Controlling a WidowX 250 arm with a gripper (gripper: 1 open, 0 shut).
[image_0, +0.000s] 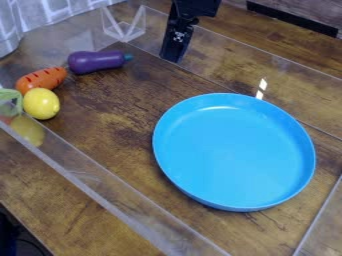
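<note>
My black gripper (175, 45) hangs at the top middle, open, above the wooden table behind the blue plate. A large blue plate (234, 150) fills the middle right. On the left lie a purple eggplant (96, 62), an orange carrot (43, 80) and a yellow lemon (42, 103). A pale green vegetable (7, 103) is partly cut off at the left edge.
Transparent walls run along the lower left and the right side of the wooden surface. The middle between the vegetables and the plate is bare, as is the area at the upper right.
</note>
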